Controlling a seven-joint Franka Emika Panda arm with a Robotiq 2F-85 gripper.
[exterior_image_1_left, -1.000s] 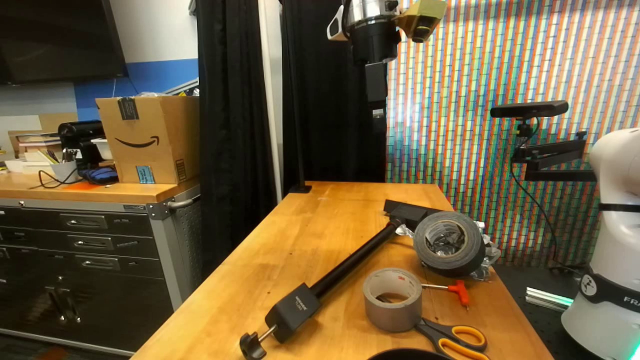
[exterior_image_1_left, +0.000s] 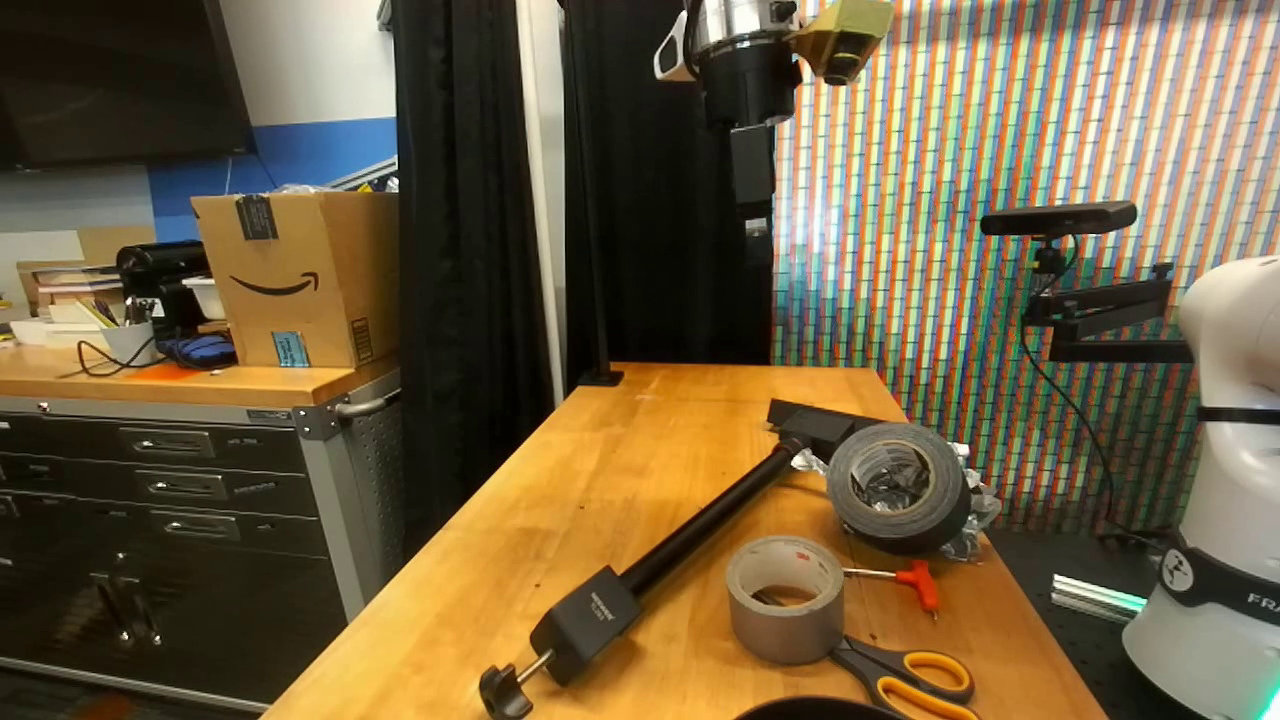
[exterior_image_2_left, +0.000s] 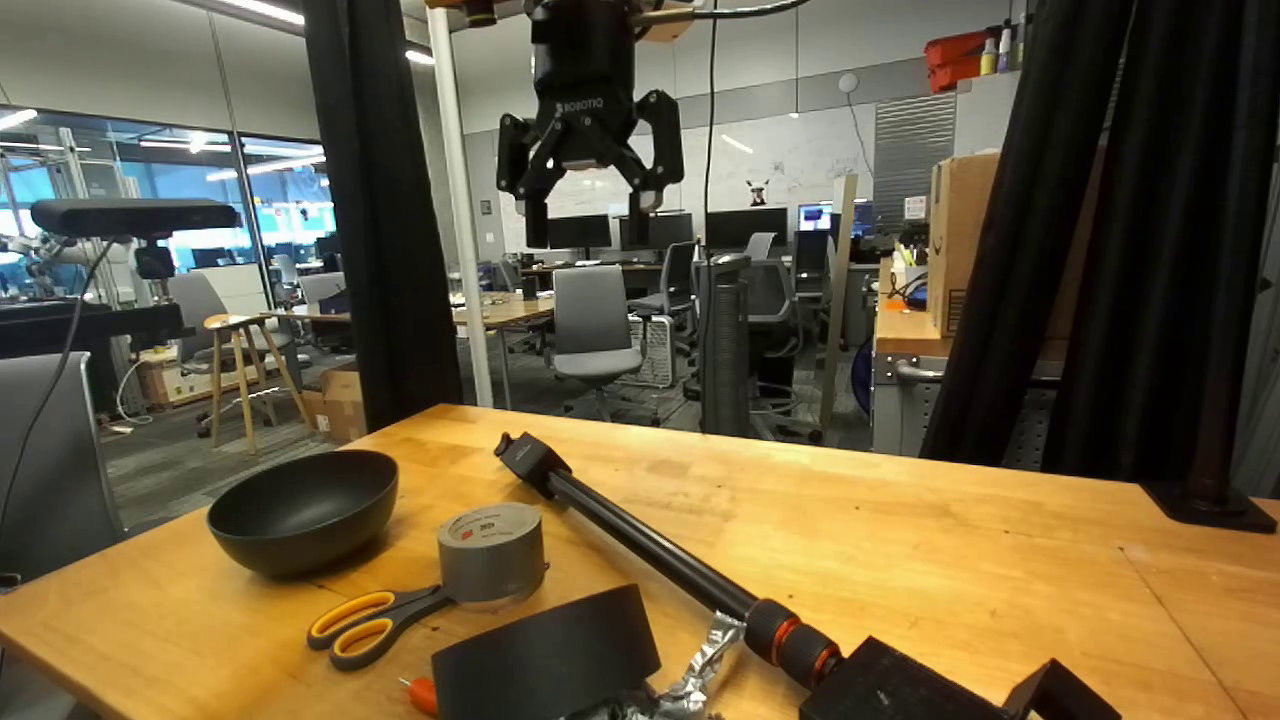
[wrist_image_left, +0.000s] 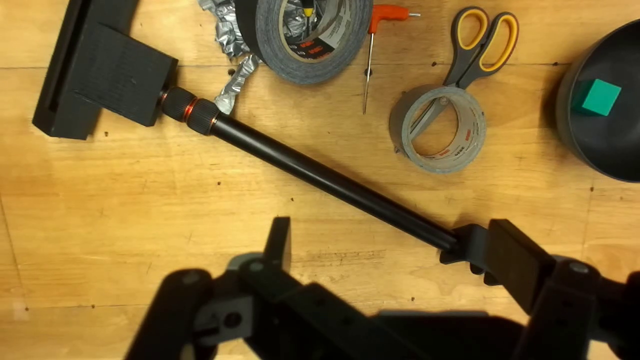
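High above the table, my gripper (exterior_image_2_left: 595, 222) is open, its two fingers well apart and nothing between them. From the wrist view, a green cube (wrist_image_left: 600, 97) shows inside the black bowl (exterior_image_2_left: 302, 510). A grey tape roll (exterior_image_1_left: 786, 600) lies flat, with the blades of the orange-handled scissors (wrist_image_left: 483, 45) reaching under it. Another, darker tape roll (exterior_image_1_left: 900, 486) leans tilted on crumpled foil (wrist_image_left: 231, 30). Beside it is a red-handled hex driver (wrist_image_left: 387, 15). A long black pole with a clamp (wrist_image_left: 324, 177) runs diagonally across the table under the gripper.
The pole ends in a wide black bracket (wrist_image_left: 114, 72). Bare wooden table (exterior_image_1_left: 576, 468) lies on the pole's far side from the tape rolls. A black stand base (exterior_image_2_left: 1206, 506) sits by the curtain, and a camera arm (exterior_image_1_left: 1098, 312) is beyond the table's edge.
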